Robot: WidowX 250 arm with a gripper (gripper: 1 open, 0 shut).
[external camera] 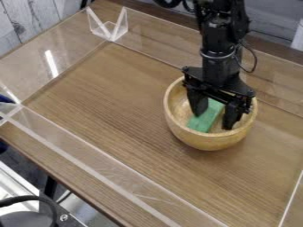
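A wooden bowl [183, 128] sits on the table right of centre, with a green object [205, 119] inside it. The black gripper [217, 107] reaches down from the top into the bowl, its fingers around and over the green object. Whether it is gripping the object is hard to tell, as the dark fingers hide part of it.
The wooden tabletop [95, 106] is clear to the left and front of the bowl. A white wire-like item [108, 27] stands near the back left. A black cable or part [35, 215] lies at the lower left corner.
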